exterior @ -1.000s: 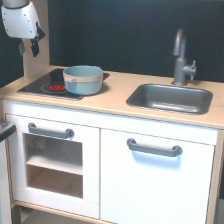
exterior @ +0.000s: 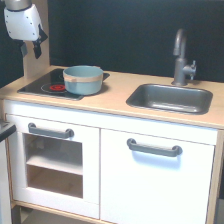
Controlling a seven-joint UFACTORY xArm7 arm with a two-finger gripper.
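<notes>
At the top left, above the counter and the hob, hangs my white arm with its dark gripper. The two fingers look spread, and I see nothing between them. A blue-grey pot with a light brown band round its rim stands on the right part of the black hob. To the left of the pot a red ring shows on the hob. The gripper is well apart from the pot, up and to its left.
A steel sink with a grey tap is set into the wooden counter at the right. Below are a glass-fronted oven door and a white cabinet door, both closed with dark handles. Counter space between pot and sink is clear.
My gripper has shifted very slightly to the right. The pot and the rest of the kitchen look the same.
</notes>
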